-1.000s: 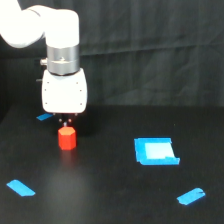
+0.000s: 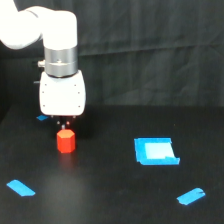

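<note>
A small red block [image 2: 66, 142] shows at the left of the dark table. My white arm comes down from the upper left, and the gripper [image 2: 65, 123] is right at the block's top edge, pointing down. The fingers are small and dark against the black background. Whether they are closed around the block or only touching it is too unclear to see, as is any gap between the block and the table. A blue-edged square with a white middle [image 2: 157, 151] lies to the right, well apart from the block.
Blue tape strips lie at the front left [image 2: 20, 188] and front right [image 2: 191, 197], with a small blue piece [image 2: 42, 117] behind the block at the left. Bare dark table separates the block from the square. A black curtain hangs behind.
Arm and red block have both shifted slightly left and a little toward the camera. The blue-edged square and the tape strips have not moved.
</note>
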